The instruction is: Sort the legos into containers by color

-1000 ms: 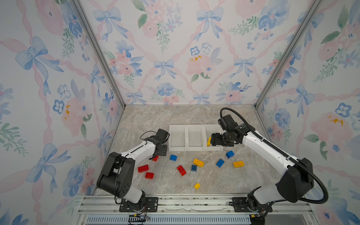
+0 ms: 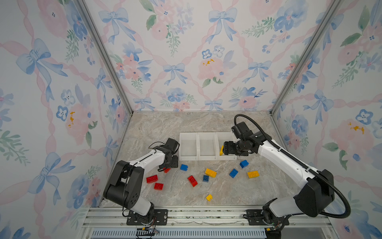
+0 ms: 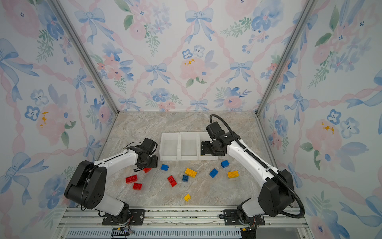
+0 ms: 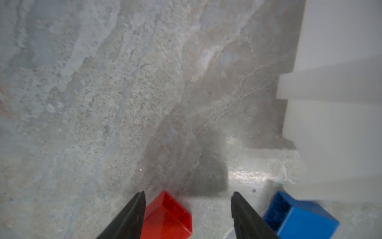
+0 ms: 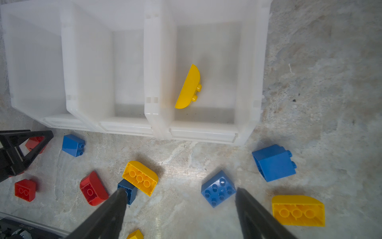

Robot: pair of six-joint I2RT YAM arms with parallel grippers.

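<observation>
My left gripper is low over a red brick point(image 4: 163, 219), its fingers apart, with the brick at the left finger and a blue brick point(image 4: 302, 221) to the right. The white three-compartment container point(image 5: 157, 79) holds a yellow piece point(image 5: 189, 85) in its right compartment. My right gripper hangs open over that container's front, nothing between its fingers. In front lie red bricks point(image 5: 93, 189) point(image 2: 152, 178), blue bricks point(image 5: 218, 189) point(image 5: 273, 161) and yellow bricks point(image 5: 139, 177) point(image 5: 297, 210).
A small yellow brick point(image 2: 209, 197) lies near the front edge. The table point(image 2: 151, 123) is clear behind and left of the container. Patterned walls enclose the back and sides.
My left gripper has shifted slightly down and toward the front over the red brick. The right arm has moved very little.
</observation>
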